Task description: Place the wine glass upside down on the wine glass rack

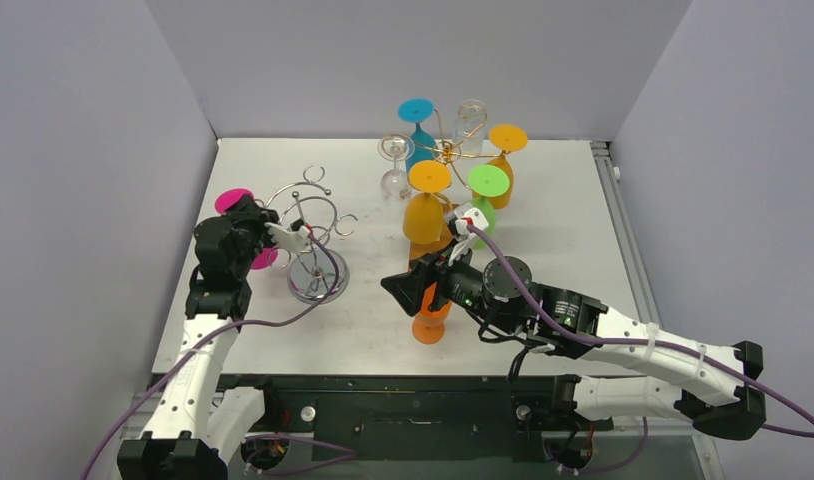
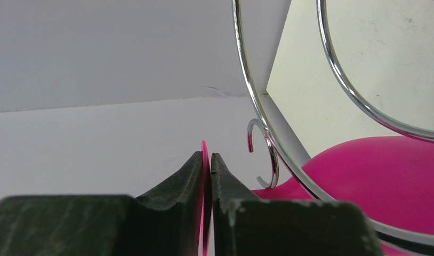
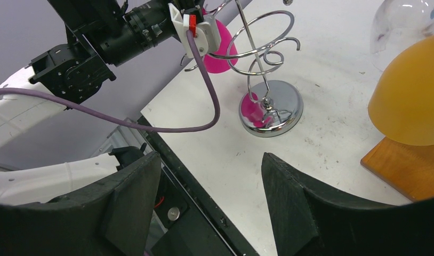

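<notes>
A pink wine glass hangs upside down at the left rim of the silver spiral rack (image 3: 273,88), with its flat foot (image 1: 232,199) up and its bowl (image 3: 224,48) below. My left gripper is shut on the foot, seen edge-on as a thin pink strip between the fingers. In the left wrist view, a small hook (image 2: 272,160) of the rack stands just right of the fingers, in front of the pink bowl (image 2: 375,165). Whether the stem sits within a hook cannot be told. My right gripper is open and empty, over the table's middle.
A gold rack (image 1: 447,152) at the back right holds several upside-down glasses, blue, clear, orange and green. An orange glass (image 1: 429,328) stands near the front by the wooden board (image 3: 412,168). Bare table lies between the two racks and at the right.
</notes>
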